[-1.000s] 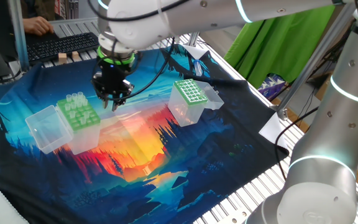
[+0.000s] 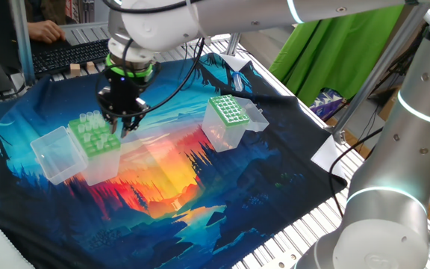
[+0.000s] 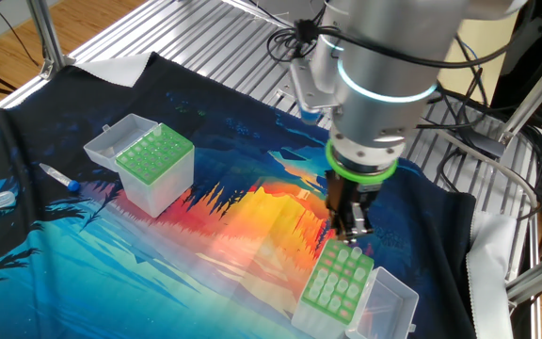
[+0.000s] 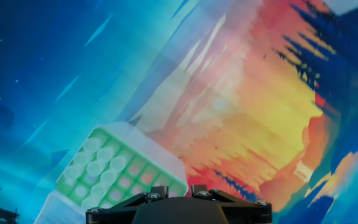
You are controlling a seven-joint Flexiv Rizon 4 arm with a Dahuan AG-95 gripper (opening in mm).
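Observation:
Clear pipette tips or small tubes (image 2: pixel 88 119) stand in part of a green-topped box (image 2: pixel 103 164), its clear lid folded open to the left. In exterior view 2 this box (image 3: pixel 337 287) is at the lower right; the wrist view shows its green grid (image 4: pixel 143 167) at bottom left, some holes filled and others empty. My gripper (image 2: pixel 121 131) hangs above and beside the box's far right corner, pointing down. Its fingertips (image 4: pixel 199 190) stand apart with nothing visible between them. A second green-topped box (image 2: pixel 224 133) sits to the right, lid open; its grid shows no raised tips.
A patterned cloth (image 2: pixel 170 243) covers the table, with bare space between the boxes. In exterior view 2, a clear tube with a blue cap (image 3: pixel 59 177) lies to the left of the second box. A keyboard (image 2: pixel 69 56) and a person's hand (image 2: pixel 43 31) are at the back left.
My gripper has shifted left in exterior view 1, closer to the box with the tips. Both boxes remain where they were.

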